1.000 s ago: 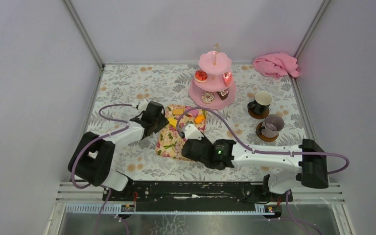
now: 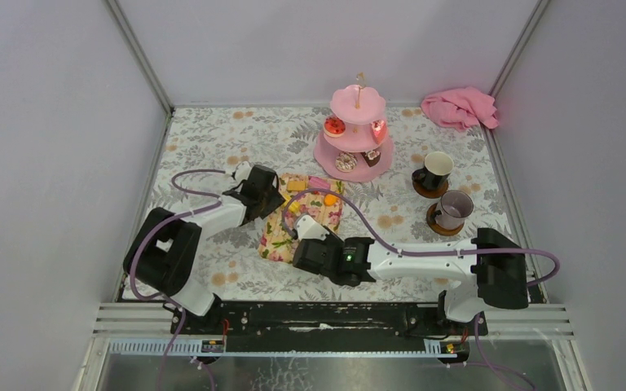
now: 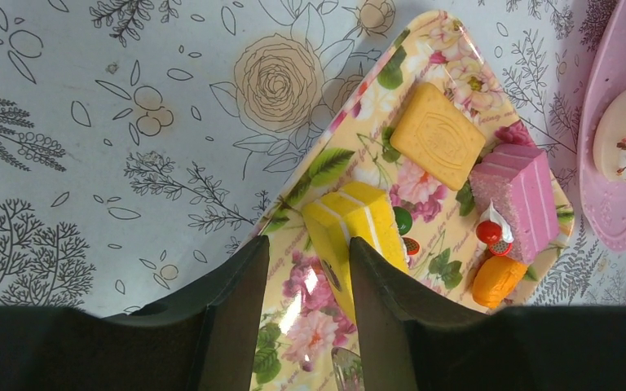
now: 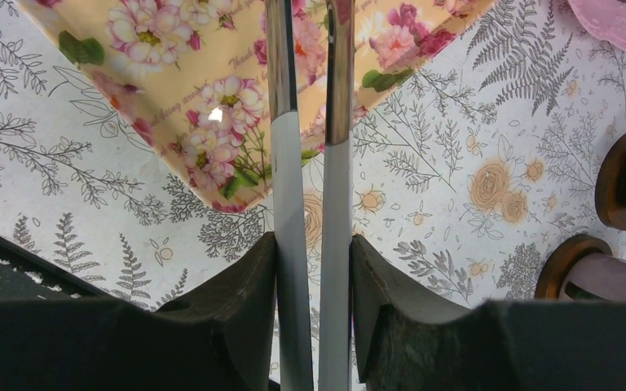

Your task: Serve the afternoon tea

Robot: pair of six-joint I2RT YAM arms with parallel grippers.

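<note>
On the floral tray (image 2: pixel 275 244) lie a yellow cake slice (image 3: pixel 354 216), a square biscuit (image 3: pixel 437 134), a pink cake slice (image 3: pixel 513 195) and an orange sweet (image 3: pixel 497 281). My left gripper is open just over the yellow slice; whether it touches is unclear. My right gripper is shut on silver tongs (image 4: pixel 292 195), held over the tray; their tips are out of the right wrist view's frame.
A pink tiered stand (image 2: pixel 321 159) with sweets stands behind the tray. Two cups, black (image 2: pixel 434 175) and grey (image 2: pixel 454 213), sit on coasters at right. A pink cloth (image 2: pixel 460 108) lies back right; the left back is clear.
My right arm has moved left and slightly down toward the front of the tray with the tongs. The left arm has shifted slightly to the right.
</note>
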